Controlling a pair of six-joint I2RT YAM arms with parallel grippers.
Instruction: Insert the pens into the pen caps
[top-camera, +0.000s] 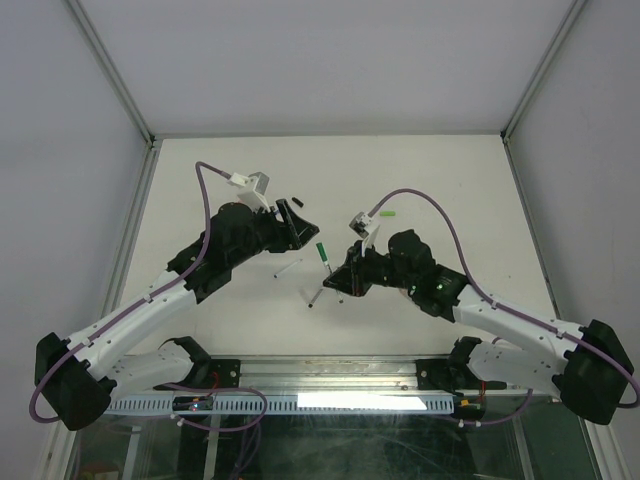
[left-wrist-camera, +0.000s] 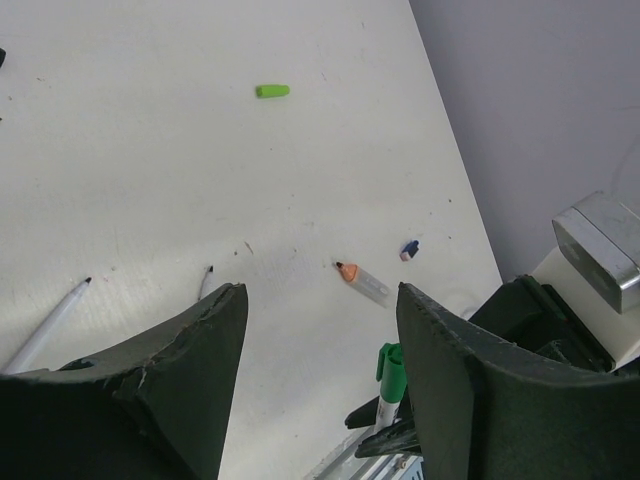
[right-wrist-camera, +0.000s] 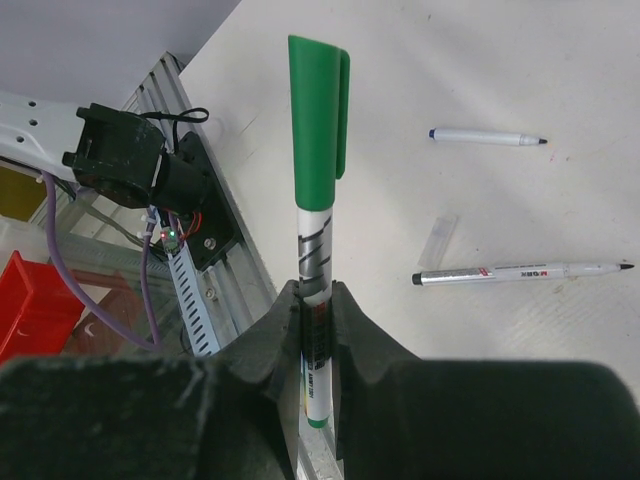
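In the right wrist view a white marker (right-wrist-camera: 317, 250) with a green cap (right-wrist-camera: 316, 120) on its upper end stands nearly upright, and my right gripper is shut on its body. The green cap (top-camera: 322, 252) points toward the left gripper in the top view. My left gripper (top-camera: 307, 228) hangs up and to the left of it, open, with nothing between its fingers. Uncapped pens lie on the table: a black one (right-wrist-camera: 530, 272) and a thin blue one (right-wrist-camera: 485, 137). Loose caps are a light green one (left-wrist-camera: 272, 91) and a small black one (top-camera: 297, 202).
An orange-tipped pen (left-wrist-camera: 365, 283) and a small blue cap (left-wrist-camera: 409, 250) lie on the right side of the table. A translucent strip (right-wrist-camera: 438, 242) touches or nearly touches the black pen. The far part of the white table (top-camera: 330, 160) is clear.
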